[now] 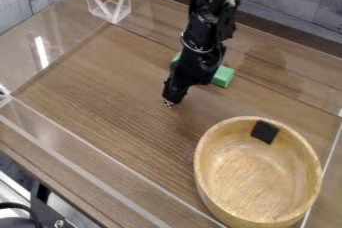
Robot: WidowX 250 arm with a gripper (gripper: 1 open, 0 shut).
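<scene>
My black gripper (181,90) is lowered to the wooden table at its centre, fingertips near the surface and shut, with nothing visible between them. Just behind it, partly hidden by the arm, lies a green block (221,77).
A round tan bowl (254,185) fills the lower right, with a black piece (265,133) at its upper rim. The left and lower middle of the table (94,112) are clear. Clear plastic brackets stand at the table's back-left and left edges.
</scene>
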